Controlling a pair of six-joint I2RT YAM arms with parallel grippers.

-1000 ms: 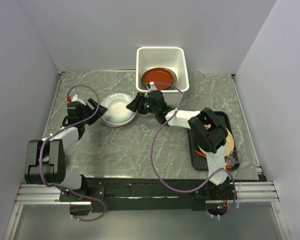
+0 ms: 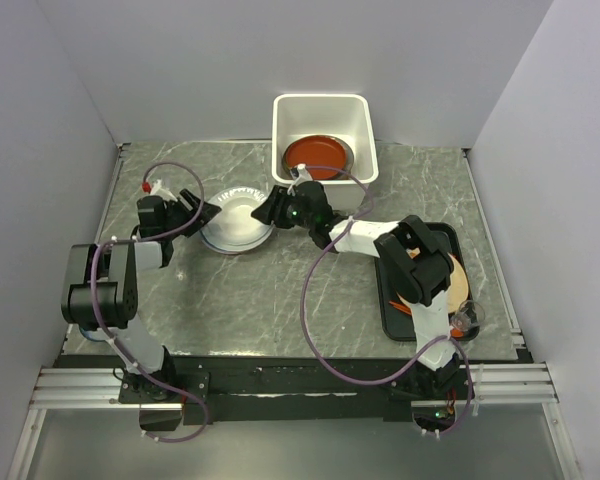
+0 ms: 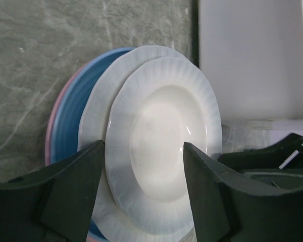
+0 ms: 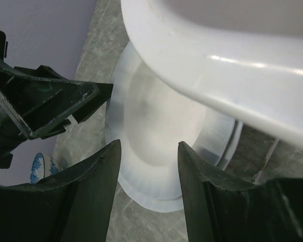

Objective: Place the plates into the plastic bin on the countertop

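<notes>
A stack of plates [image 2: 238, 222] lies on the grey counter, left of the white plastic bin [image 2: 325, 98]. White plates [image 3: 164, 131] are on top, and a blue plate [image 3: 73, 113] and a pink rim show beneath them. At the stack's left edge is my left gripper [image 2: 210, 208], its fingers parted over the white rims; whether they touch is unclear. My right gripper [image 2: 264, 209] stands at the stack's right edge, fingers [image 4: 107, 166] apart above the top plate. Inside the bin rests a reddish-brown plate [image 2: 316, 152].
The bin's near wall [image 4: 202, 83] is close to my right gripper. A black tray [image 2: 398, 325] holding tan discs and an orange item lies at the right, beside a clear glass [image 2: 467, 317]. A blue-and-white item [image 4: 43, 167] sits near the left arm. The front middle counter is bare.
My left gripper has moved slightly right onto the stack's left edge, and its fingers have come closer together. The right arm and the bin look unchanged.
</notes>
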